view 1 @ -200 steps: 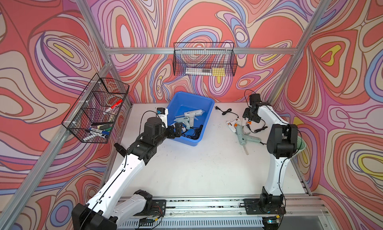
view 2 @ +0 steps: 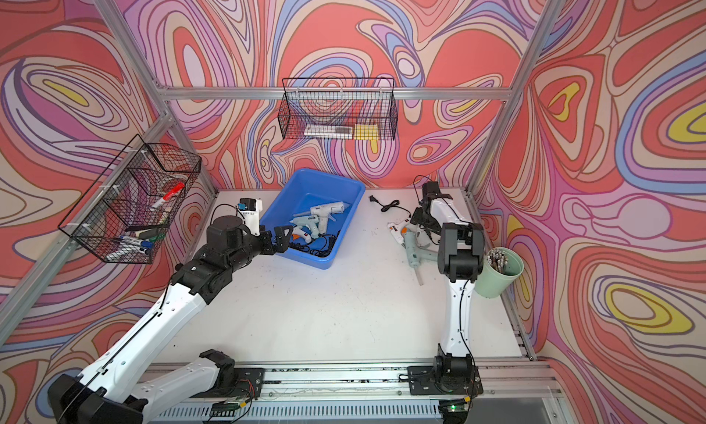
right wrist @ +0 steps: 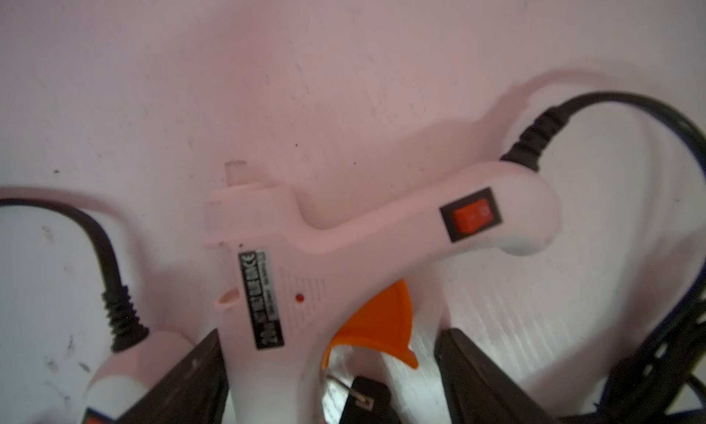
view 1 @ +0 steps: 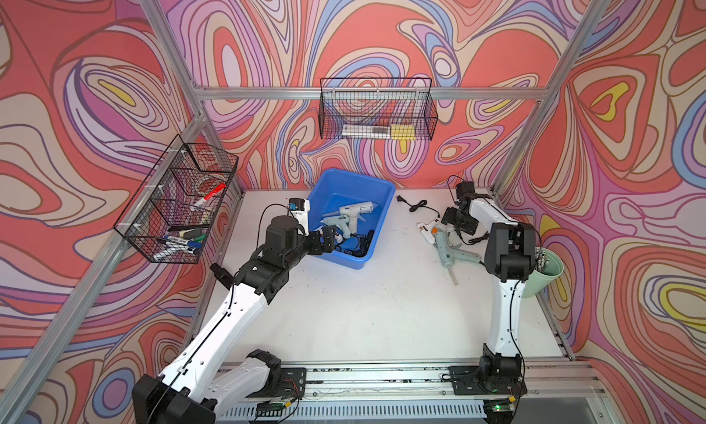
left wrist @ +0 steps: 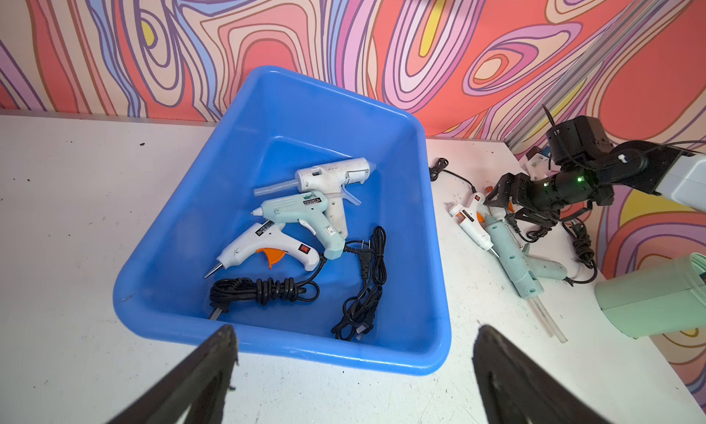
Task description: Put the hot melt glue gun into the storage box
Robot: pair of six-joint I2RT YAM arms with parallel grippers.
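Observation:
The blue storage box (left wrist: 180, 225) holds several glue guns (left wrist: 309, 218) and coiled cords. To its right lie more glue guns, including a large mint one (view 1: 445, 253) and a small white one (left wrist: 470, 225). My right gripper is down at this group, open, its fingers either side of a white glue gun (right wrist: 286, 277) with an orange trigger and red switch. My left gripper hangs open over the box's near side, with nothing between its fingers.
A green bucket (view 2: 498, 280) stands at the right edge. Wire baskets hang on the back (view 1: 378, 111) and left (view 1: 176, 203) walls. The table front is clear.
My right gripper has come down and slightly left onto the glue guns at the back right. My left arm has not moved.

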